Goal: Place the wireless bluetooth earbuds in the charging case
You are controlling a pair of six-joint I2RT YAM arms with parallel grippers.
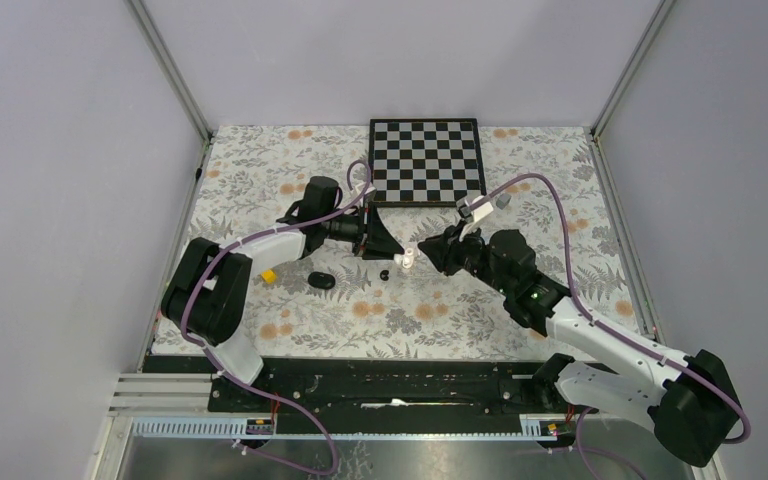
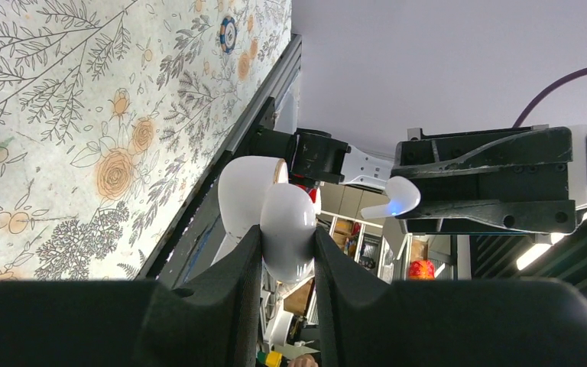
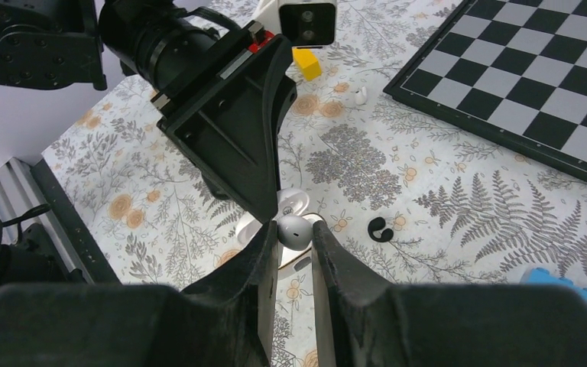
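Note:
The open white charging case (image 1: 407, 258) is held off the table by my left gripper (image 1: 398, 257), which is shut on it. In the left wrist view, the case (image 2: 288, 229) sits between the dark fingertips with its lid raised. Facing it from the right is my right gripper, shut on a white earbud (image 3: 295, 232). That earbud (image 2: 402, 196) shows a blue light and its stem points toward the case, with a gap between them. From the right wrist, the earbud overlaps the case (image 3: 290, 264), whose inside is partly hidden.
On the cloth lie a black curled piece (image 3: 380, 229), a small white item (image 3: 361, 96), a yellow block (image 1: 269, 276) and a black oval object (image 1: 322, 281). The checkered board (image 1: 427, 162) lies behind the grippers. Clear cloth spreads in front of them.

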